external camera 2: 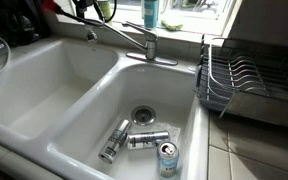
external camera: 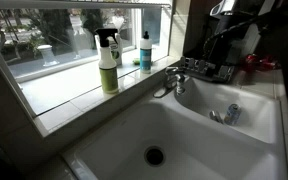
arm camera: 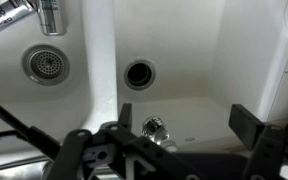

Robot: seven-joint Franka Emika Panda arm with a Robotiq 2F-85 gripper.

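Note:
My gripper stands open above the double sink, nothing between its fingers. The chrome faucet (arm camera: 156,130) shows below and beyond the gap in the wrist view. Three cans are in one basin in exterior view 2: a silver can (external camera 2: 114,141) and another silver can (external camera 2: 148,139) lie on their sides, while a light blue can (external camera 2: 168,158) stands upright near the front. Parts of two cans (arm camera: 51,15) appear at the wrist view's upper left, well away from the fingers. The other basin (external camera: 174,150) looks empty around its drain.
A divider (arm camera: 101,60) separates the basins. On the windowsill stand a green-labelled spray bottle (external camera: 108,70) and a blue bottle (external camera: 146,55). A metal dish rack (external camera 2: 254,75) occupies the counter beside the sink. Tiled counter (external camera 2: 249,150) in front of the rack is clear.

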